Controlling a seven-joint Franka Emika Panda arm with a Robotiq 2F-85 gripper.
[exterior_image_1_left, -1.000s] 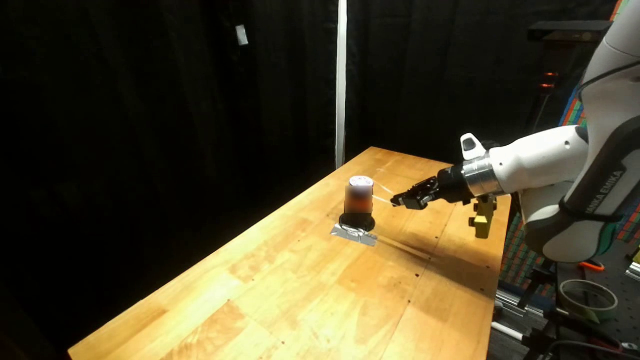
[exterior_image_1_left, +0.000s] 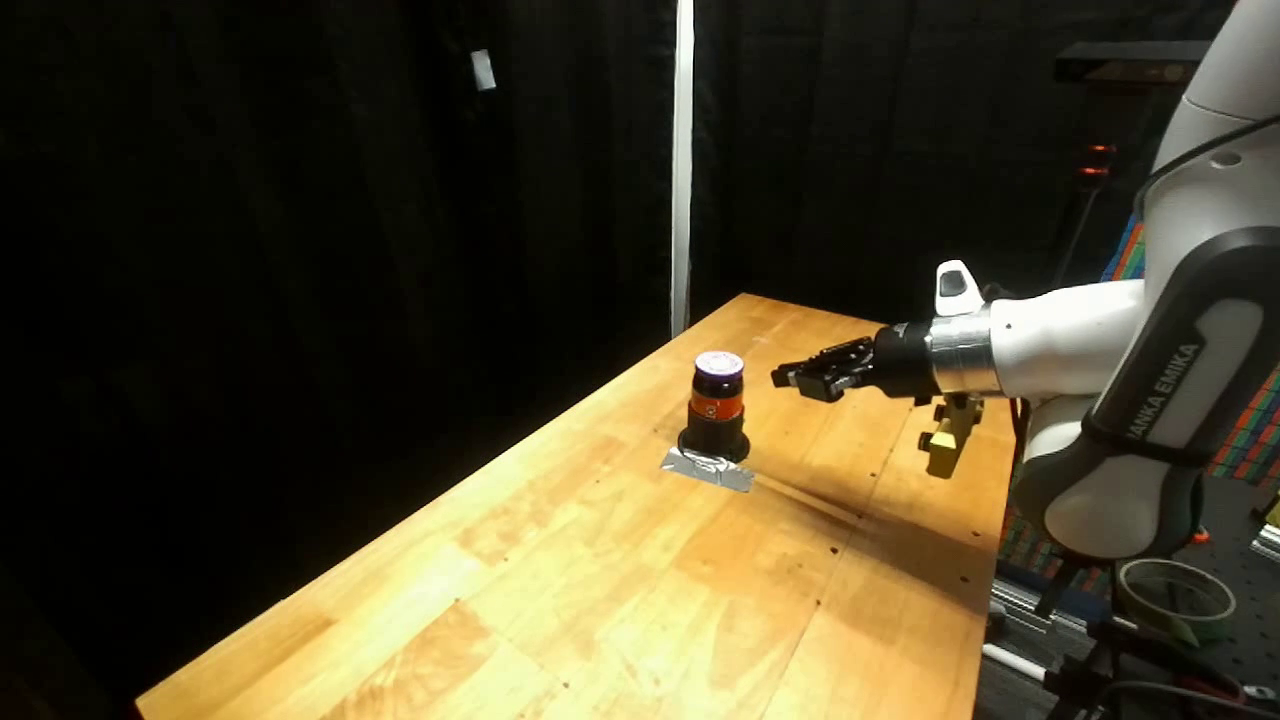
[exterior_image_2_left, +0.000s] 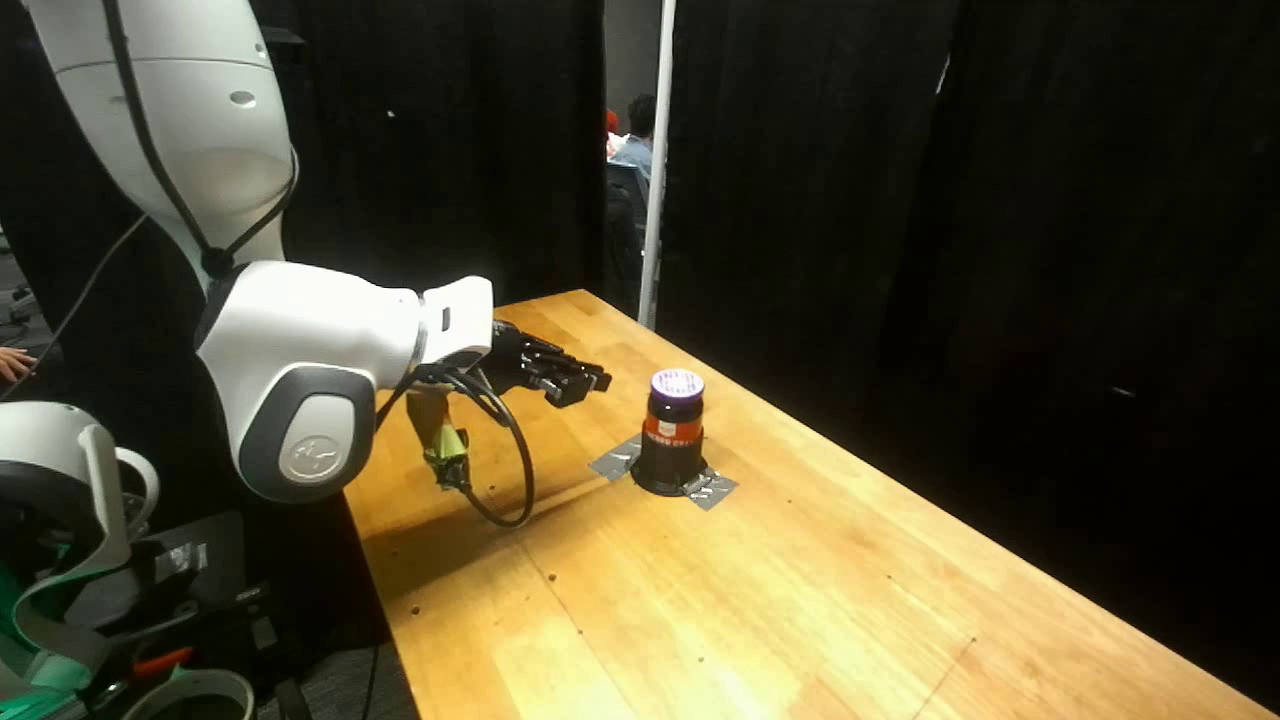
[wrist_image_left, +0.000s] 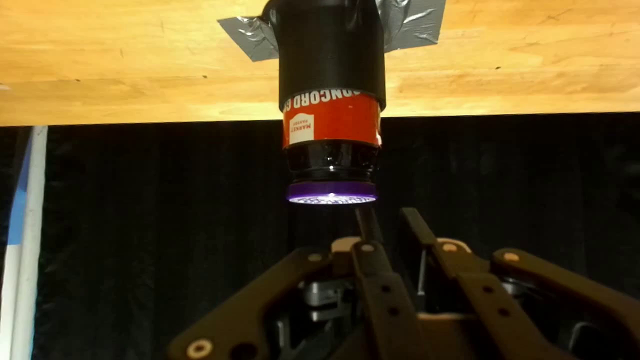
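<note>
A dark jar with an orange-red label and a purple-and-white lid (exterior_image_1_left: 720, 364) stands upright in a black round holder (exterior_image_1_left: 717, 439), fixed to the table by silver tape (exterior_image_2_left: 710, 488). My gripper (exterior_image_1_left: 800, 382) is beside the jar at about lid height, on the robot's side and apart from it. In the wrist view the jar (wrist_image_left: 331, 123) appears upside down, with my gripper below the lid in the picture. Its two fingers stand a narrow gap apart; nothing shows between them, and dark background fills the gap.
The wooden table (exterior_image_1_left: 576, 576) is bare around the holder, with wide free room toward the front. Black curtains (exterior_image_1_left: 360, 240) and a pale pole (exterior_image_1_left: 681, 168) rise beyond its far edges. A cable (exterior_image_2_left: 528, 468) loops below the wrist.
My gripper was tilted downward before; now it lies nearly level, its tips slightly higher. The forearm has lowered and levelled. The jar and holder have stayed in place.
</note>
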